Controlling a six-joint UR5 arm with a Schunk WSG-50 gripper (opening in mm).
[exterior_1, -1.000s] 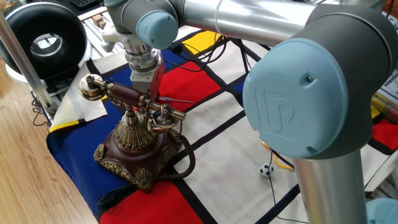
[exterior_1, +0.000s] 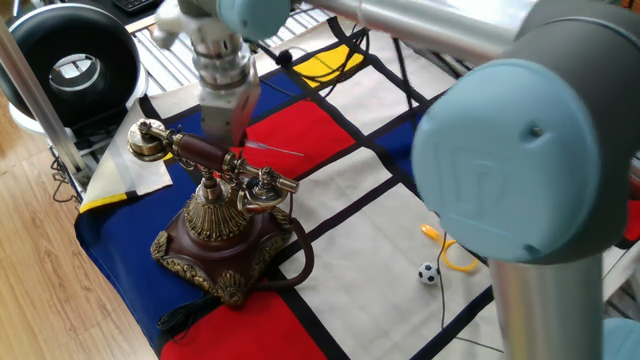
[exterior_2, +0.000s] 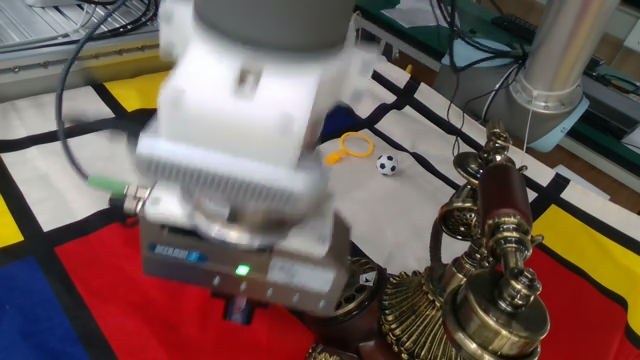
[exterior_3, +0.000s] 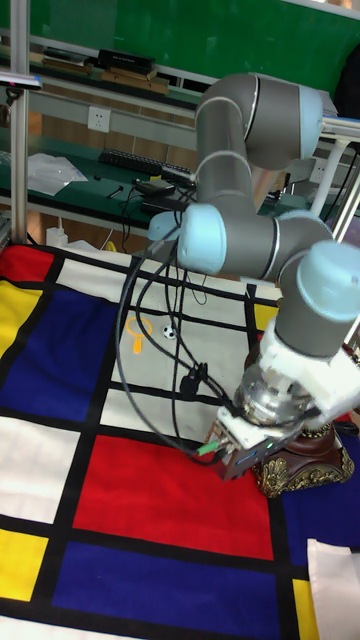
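An antique-style telephone (exterior_1: 215, 225), dark red-brown with brass trim, stands upright on the patterned cloth, its handset (exterior_1: 200, 152) lying across the cradle. In exterior view 2 the telephone (exterior_2: 430, 310) fills the lower right. My gripper (exterior_2: 238, 312) is in front of it and to its left there, slightly blurred, with a green light on its housing. Exterior view 1 has the gripper (exterior_1: 225, 135) just behind the handset, which hides its lower end. In exterior view 3 the gripper (exterior_3: 236, 461) covers part of the telephone. Its fingers are too unclear to tell whether the gripper is open or shut.
A small black-and-white ball (exterior_2: 387, 164) lies beside an orange ring-shaped item (exterior_2: 357, 145) on a pale square. Loose black cables hang from the arm over the cloth (exterior_3: 176, 496). A round black object (exterior_1: 75, 70) stands behind the telephone. The red and blue front squares are clear in exterior view 3.
In exterior view 1 the arm's upper link and gripper have risen, and the large blue joint cap has shifted right, uncovering more of the orange item. Telephone and ball have stayed put.
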